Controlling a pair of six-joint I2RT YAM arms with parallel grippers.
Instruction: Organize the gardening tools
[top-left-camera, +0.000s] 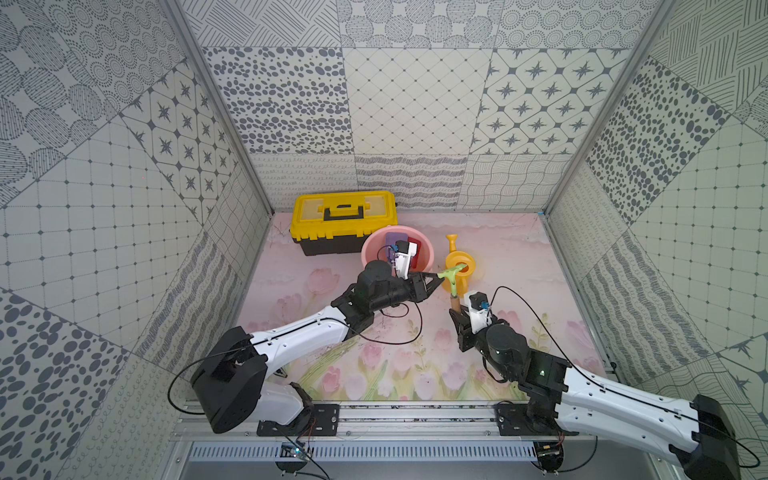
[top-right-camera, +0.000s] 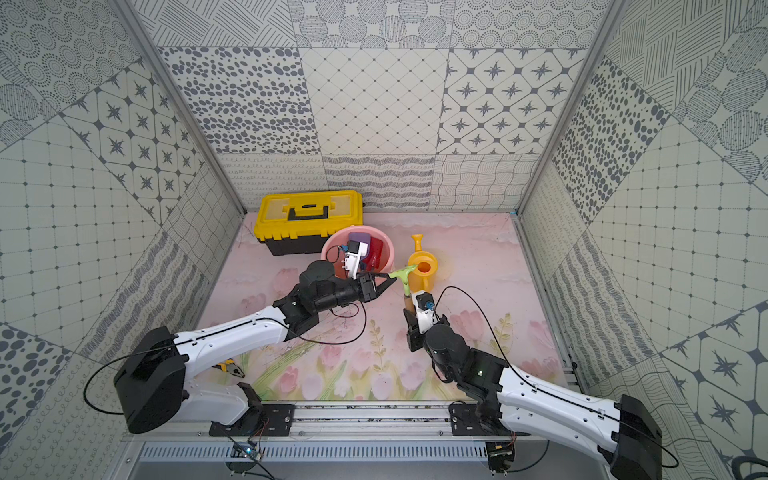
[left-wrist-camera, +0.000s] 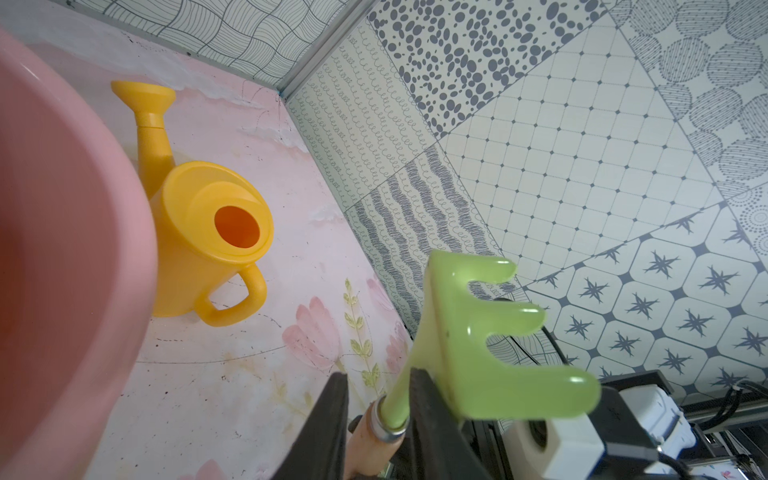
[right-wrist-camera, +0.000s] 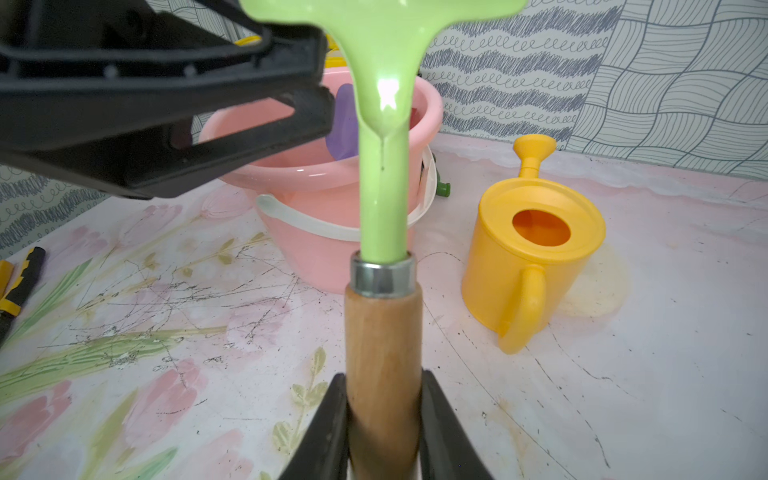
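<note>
A small hand rake with a green head (right-wrist-camera: 382, 96) and a wooden handle (right-wrist-camera: 384, 336) is held upright, head up. My right gripper is shut on the lower part of that handle. Close beside the green head is my left gripper (top-left-camera: 439, 280), its fingers (left-wrist-camera: 328, 416) apart in the left wrist view. The handle shows in the gap between them, but whether they touch the rake is unclear. The pink bucket (right-wrist-camera: 312, 208) holds a purple item (right-wrist-camera: 344, 124) and a red one (top-right-camera: 374, 253). A yellow watering can (right-wrist-camera: 520, 272) stands to its right.
At the back left stands a closed toolbox (top-left-camera: 344, 216) with a yellow lid, close to the bucket. A black-and-yellow tool (right-wrist-camera: 22, 288) lies on the table's left side. The right part of the table is clear.
</note>
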